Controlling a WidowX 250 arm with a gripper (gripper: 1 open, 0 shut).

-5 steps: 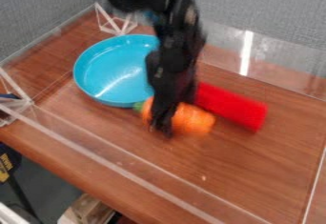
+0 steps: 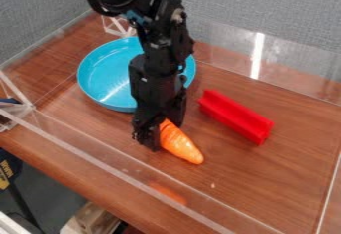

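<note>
A black robot arm comes down from the top centre to its gripper, which is low over the wooden table at the far end of an orange carrot. The carrot lies angled toward the lower right, its upper end hidden by the gripper. Whether the fingers are closed on it I cannot tell. Behind the arm is a blue plate.
A red block lies to the right of the arm. Clear panels border the table at the back and front left. The table's right part is mostly bare.
Since a second ago the gripper has moved slightly left. In the last second it has shifted slightly left, and the carrot has moved a little.
</note>
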